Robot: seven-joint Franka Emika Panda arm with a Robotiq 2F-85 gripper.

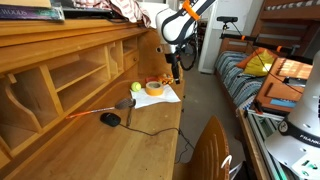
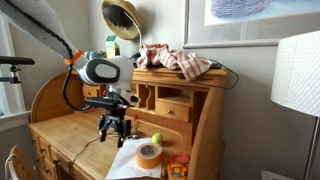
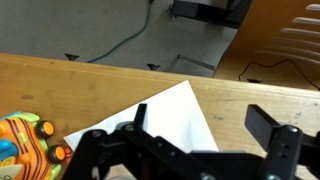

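Observation:
My gripper stands open above the front edge of the wooden desk, with nothing between its fingers. In the wrist view, a sheet of white paper point(image 3: 165, 125) lies on the desk beneath it, partly covered by the gripper. On that paper sits a roll of orange tape point(image 1: 155, 88), also seen as a tape roll point(image 2: 149, 155) in the second exterior view. A colourful toy point(image 3: 28, 145) with round wheels is at the left of the wrist view. Behind the tape is a green ball point(image 1: 135, 87).
A black mouse point(image 1: 110, 119) with a trailing cable lies on the desk point(image 1: 90, 150), near a long orange-and-grey tool point(image 1: 92, 112). Wooden cubbies point(image 1: 70, 75) line the back. A chair point(image 1: 210, 152) stands at the front. Much of the near desktop is bare.

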